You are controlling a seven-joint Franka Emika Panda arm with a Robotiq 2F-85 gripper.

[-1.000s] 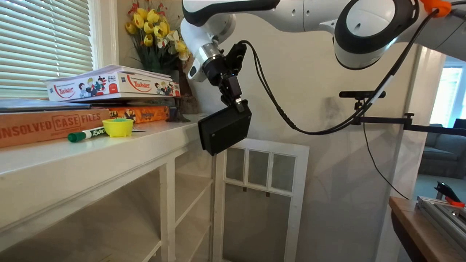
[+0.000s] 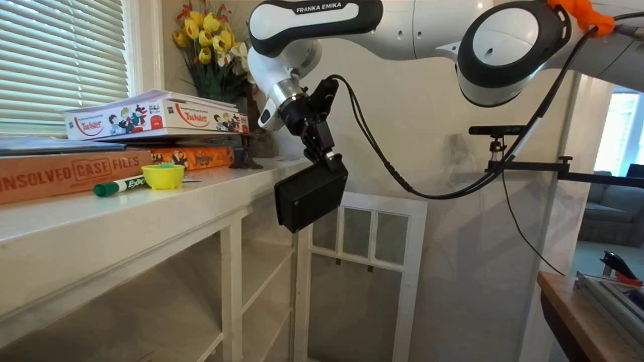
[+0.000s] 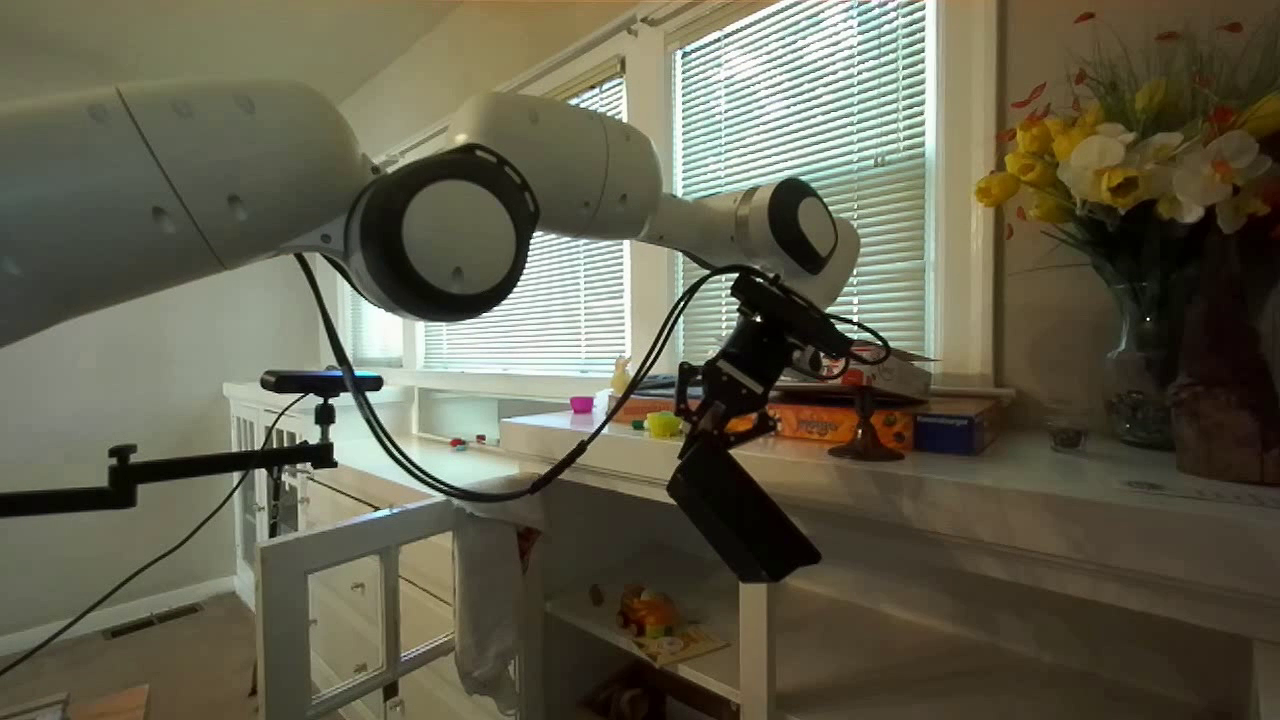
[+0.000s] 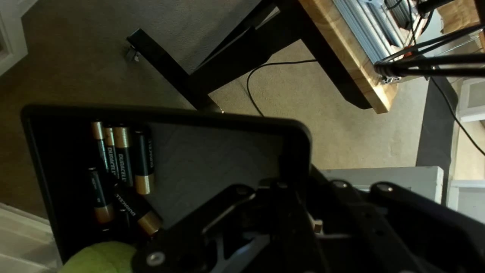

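Note:
A black open box (image 2: 311, 196) hangs tilted in the air in front of the cabinet, its rim gripped by my gripper (image 2: 332, 158). In exterior view 2 the box (image 3: 740, 516) slants down to the right, below the counter's top surface. The wrist view looks into the box (image 4: 213, 157): several Duracell batteries (image 4: 123, 154) lie bunched at its left end, and part of a yellow-green ball (image 4: 100, 258) shows at the lower left. Dark gripper parts fill the bottom of that view, where the fingers (image 4: 291, 214) meet the box's rim; exact contact is too dark to make out.
On the white counter (image 2: 199, 202) stand a yellow bowl (image 2: 163, 177), a green marker (image 2: 117, 186) and stacked game boxes (image 2: 157, 117). Open shelves (image 3: 648, 624) lie beneath. A glazed cabinet door (image 2: 365, 253) stands open. A wooden table (image 2: 573, 307) is at the right.
The arm has come down somewhat, and the box with it. It stays in my gripper at a similar tilt. The counter's contents have not moved.

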